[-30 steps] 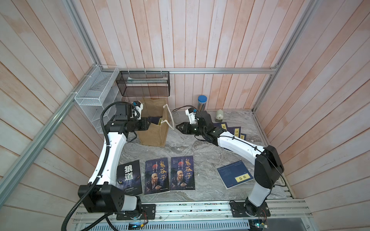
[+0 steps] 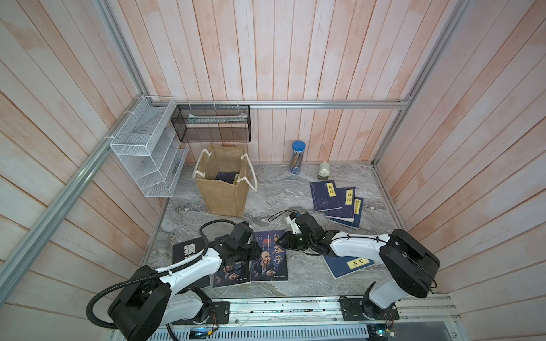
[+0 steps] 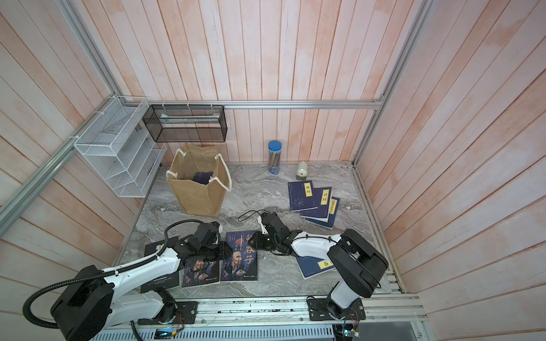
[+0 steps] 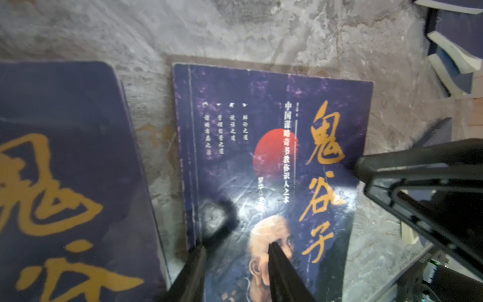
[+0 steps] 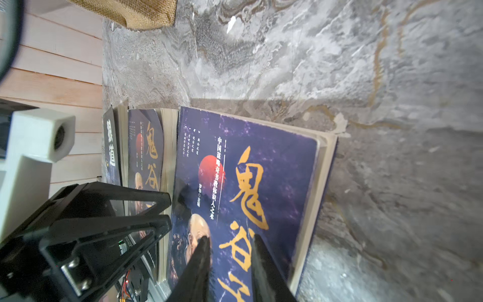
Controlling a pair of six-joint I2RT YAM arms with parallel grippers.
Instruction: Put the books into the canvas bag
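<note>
Three books lie flat along the front of the table: the rightmost purple book [image 2: 270,264], a matching purple book [image 2: 233,274] and a black book [image 2: 187,250]. My left gripper hovers over the rightmost purple book, fingers [image 4: 188,279] parted and nothing between them. On that book's other side, my right gripper is above its cover by the right edge, also open and empty. The canvas bag [image 2: 224,196] stands upright at the back left, a dark book [image 2: 227,177] inside it.
Several blue notebooks [image 2: 341,200] overlap at the right, and another notebook [image 2: 344,265] lies partly under the right arm. A blue-lidded jar [image 2: 297,158] and a small pale container [image 2: 323,170] stand at the back. The table's middle is clear.
Both arms have come down and forward from beside the bag to the rightmost purple book, the left one also moving right. The books and bag have not moved.
</note>
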